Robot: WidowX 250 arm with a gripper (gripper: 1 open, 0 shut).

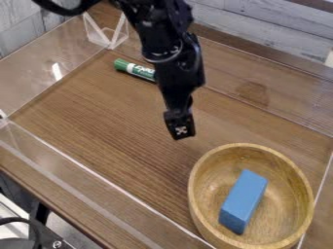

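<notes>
My gripper (pixel 180 124) hangs over the middle of the wooden table (pixel 104 136), open and pointing down. A round tan bowl (pixel 208 218) sits at the lower right with a blue block (pixel 243 199) inside it. A green cylindrical object (pixel 134 69) lies at the back, left of my arm, partly hidden behind it.
Clear plastic or white walls edge the table at the left and back. The middle and left of the tabletop are bare. A dark cable runs at the lower left.
</notes>
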